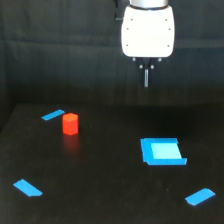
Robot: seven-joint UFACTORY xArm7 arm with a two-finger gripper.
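Observation:
A red block (70, 124) stands on the dark table toward the left. To the right, a pale blue-white square (165, 151) lies on the table, edged with blue tape (158, 140). My gripper (146, 84) hangs under the white hand housing, high above the table at the upper right of centre. It is well apart from both the block and the taped square. Its thin fingers point down and look close together, too small to tell whether they are open or shut. No object shows at their tips.
Blue tape strips lie at the left back (53, 115), left front (27, 188) and right front (200, 197). A dark curtain (60, 50) hangs behind the table. Between the block and the taped square the tabletop is clear.

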